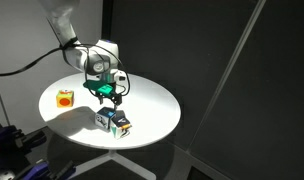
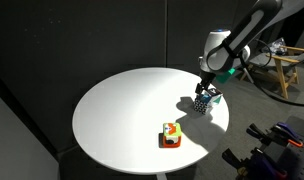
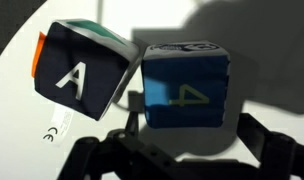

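Note:
In the wrist view, a soft cube with a blue face marked 4 (image 3: 185,90) lies ahead of my open gripper, roughly centred between its spread fingers. Left of it sits a tilted dark cube with a white A (image 3: 80,72), nearly touching its neighbour. Exterior view 1 has the gripper (image 1: 109,98) just above this pair, the dark cube (image 1: 104,118) and the lighter-edged cube (image 1: 120,128). How far the fingertips are from the 4 cube in height is hard to tell.
Farther along the white round table (image 1: 152,105) stands a red, yellow and green cube (image 2: 172,135), apart from the pair. Much of the tabletop is bare. The pair lies close to the table's edge.

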